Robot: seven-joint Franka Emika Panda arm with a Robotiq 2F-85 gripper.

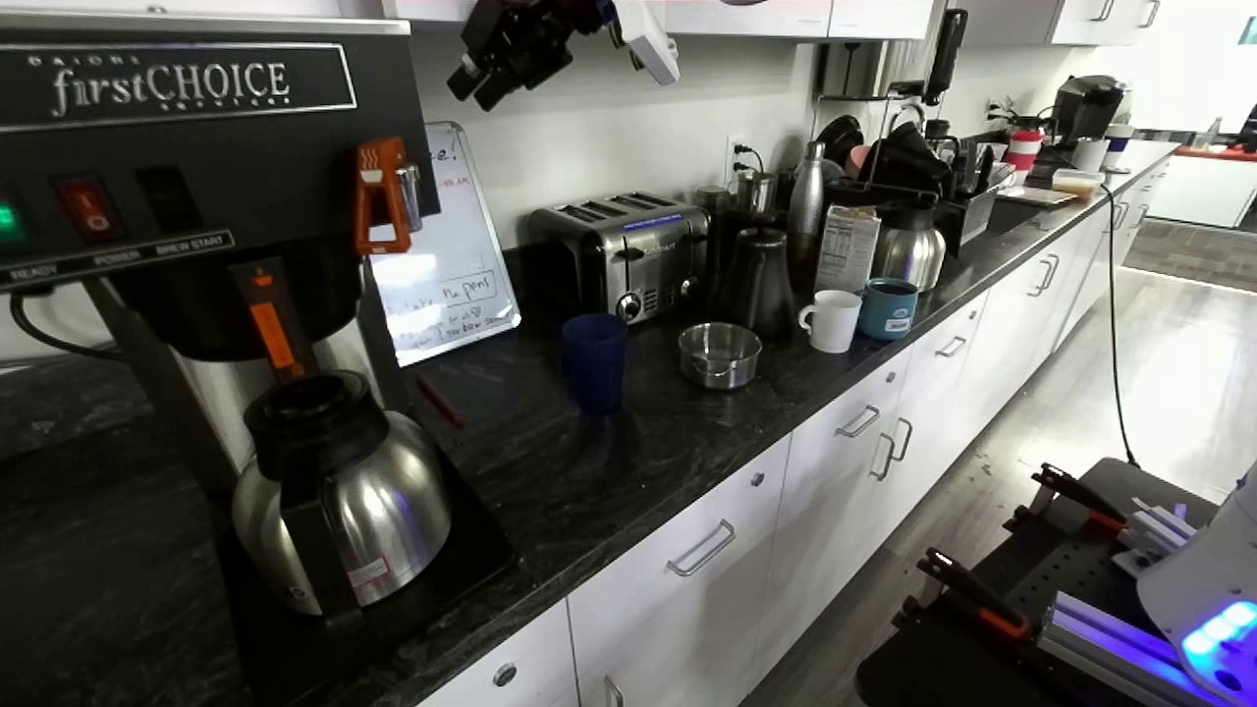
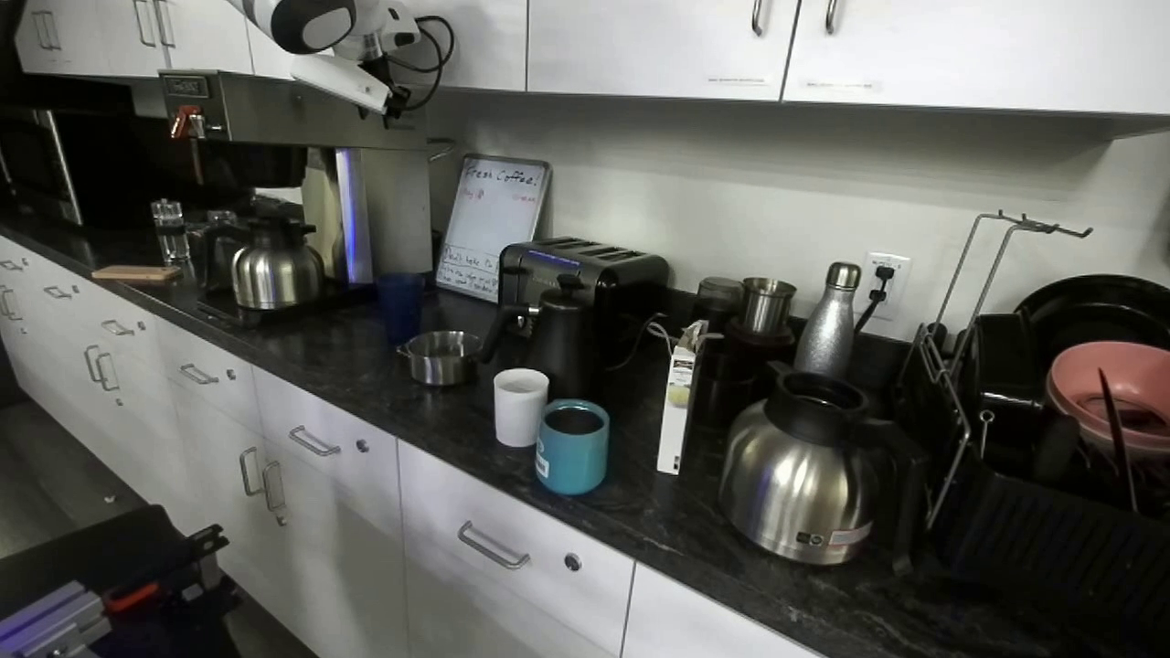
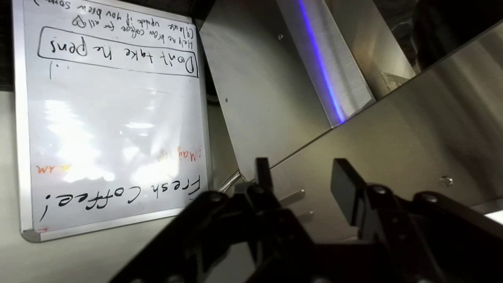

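High above the counter, my gripper (image 1: 465, 94) hangs in front of the wall, to the right of the coffee brewer (image 1: 212, 141). In the wrist view the gripper is open, its two dark fingers apart and nothing between them. The brewer's steel side (image 3: 405, 136) fills the right of that view behind the fingers. A whiteboard (image 3: 118, 118) with handwriting appears upside down on the left. Below on the counter stand a dark blue cup (image 1: 595, 361), a steel bowl (image 1: 720, 355), a white mug (image 1: 831, 322) and a teal mug (image 1: 887, 308).
A steel carafe (image 1: 342, 495) sits under the brewer. The toaster (image 1: 625, 253), black kettle (image 2: 565, 340), second carafe (image 2: 801, 472) and dish rack (image 2: 954, 406) crowd the counter. Upper cabinets (image 2: 658, 49) overhang it. Bare counter (image 1: 554, 483) lies in front of the blue cup.
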